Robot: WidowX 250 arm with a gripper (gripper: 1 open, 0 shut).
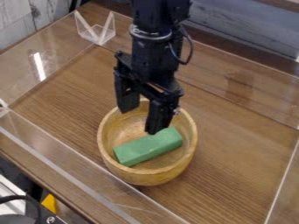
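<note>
My black gripper (147, 109) hangs over a yellow bowl (180, 166) in the lower middle, its fingers open and pointing down near the bowl's back part. A green block (149, 147) lies inside the bowl, in front of and below the fingers. The back of the bowl is partly hidden by the gripper.
A clear plastic piece (93, 28) stands at the back left. The wooden table (239, 105) is clear on both sides. A small yellow object (47, 200) and dark cables sit at the lower left edge, off the tabletop.
</note>
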